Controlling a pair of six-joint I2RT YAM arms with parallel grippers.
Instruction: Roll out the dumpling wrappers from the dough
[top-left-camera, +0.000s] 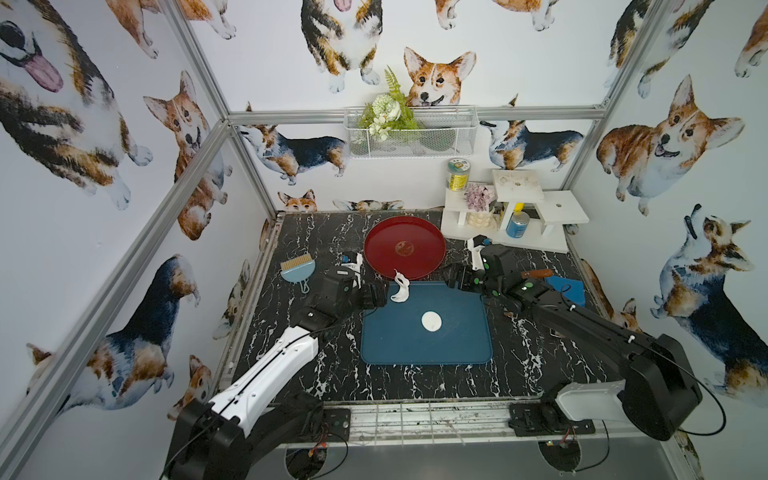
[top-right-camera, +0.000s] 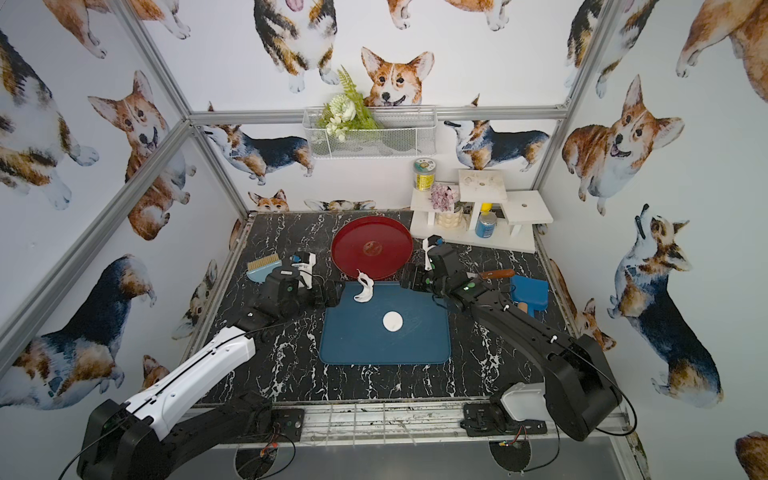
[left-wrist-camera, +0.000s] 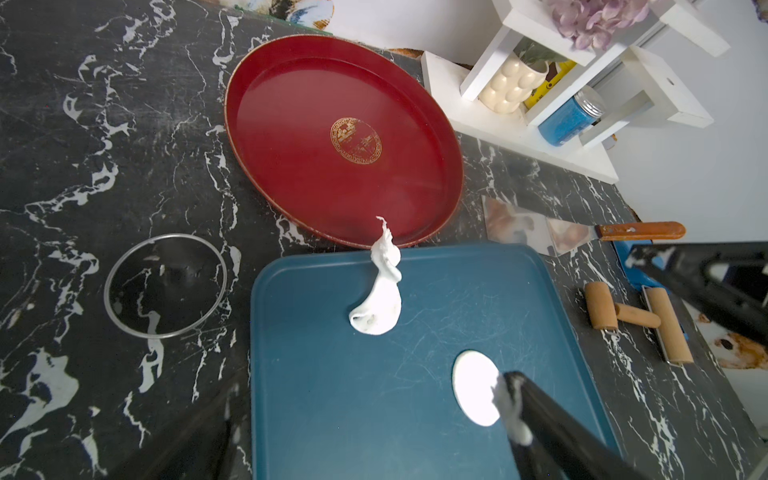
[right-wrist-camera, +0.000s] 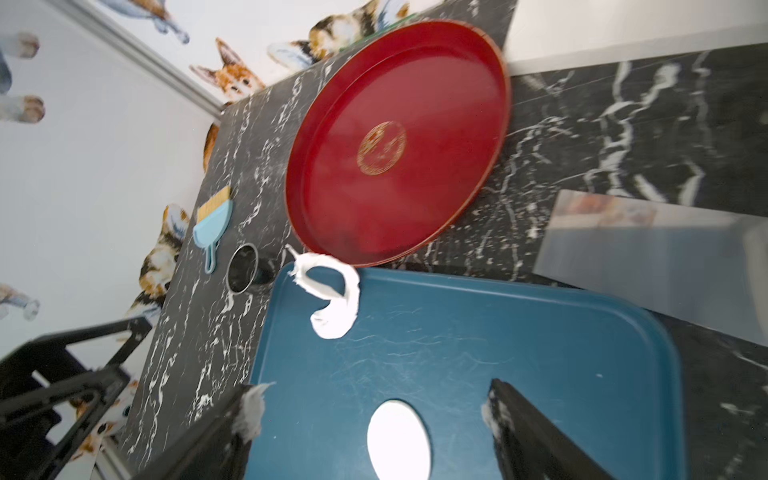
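Observation:
On the blue tray (top-left-camera: 424, 352) lies a flat, round white dough disc (top-left-camera: 431, 321). A twisted, elongated scrap of dough (left-wrist-camera: 381, 300) rests near the tray's back left edge, its thin tip reaching towards the red plate (left-wrist-camera: 304, 172). My left gripper (top-left-camera: 386, 293) stands open by the tray's back left corner, left of the scrap, with empty fingers. Over the back right part of the tray my right gripper (top-left-camera: 449, 276) is also open and holds nothing; its fingers (right-wrist-camera: 512, 424) show dough residue. The disc lies apart from both grippers, in front of them.
A cutter with a wooden handle (left-wrist-camera: 640, 231), a wooden roller (left-wrist-camera: 668, 324) and a blue dustpan (top-right-camera: 529, 293) lie on the right. A clear ring-shaped cup (left-wrist-camera: 165, 285) stands left of the tray. The white shelf (top-left-camera: 504, 232) occupies the back right. The tray's front is clear.

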